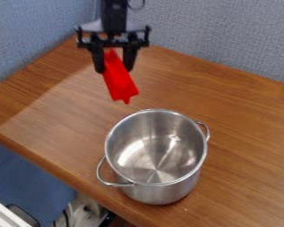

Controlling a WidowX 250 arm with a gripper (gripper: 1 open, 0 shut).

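My black gripper (114,55) hangs over the back left of the wooden table, shut on a red object (120,80) that dangles tilted below its fingers. In front of it and to the right, a steel pot (156,177) with two side handles stands on the table, empty inside.
The wooden table (240,133) is clear to the right and behind the pot. Grey padded walls (227,35) border it at the back and left. Its left front edge drops to a blue floor area with some white and dark items below.
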